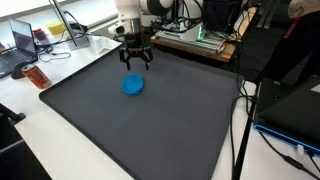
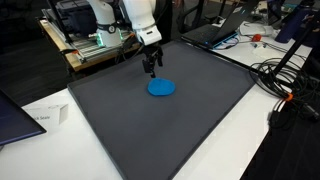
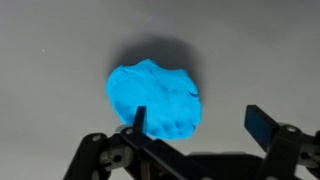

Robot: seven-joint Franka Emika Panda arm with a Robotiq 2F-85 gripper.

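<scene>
A flat, roundish blue item (image 1: 132,84) with an uneven edge lies on the dark grey table mat. It looks soft, like dough or cloth, though I cannot tell which. Just behind it, in exterior view 1, hangs my open gripper (image 1: 136,66), pointing down with nothing between its fingers. From the other side, exterior view 2 has the gripper (image 2: 153,72) close behind the blue item (image 2: 161,88). Seen from the wrist, the left finger (image 3: 139,119) overlaps the lower part of the blue item (image 3: 150,95), while the right finger (image 3: 262,126) is over bare mat.
Most of the mat (image 1: 150,125) is bare. An orange-red can (image 1: 37,77) stands off its left side in exterior view 1, near a laptop (image 1: 25,42). Black cables (image 2: 285,85) run beyond the mat's edge in exterior view 2.
</scene>
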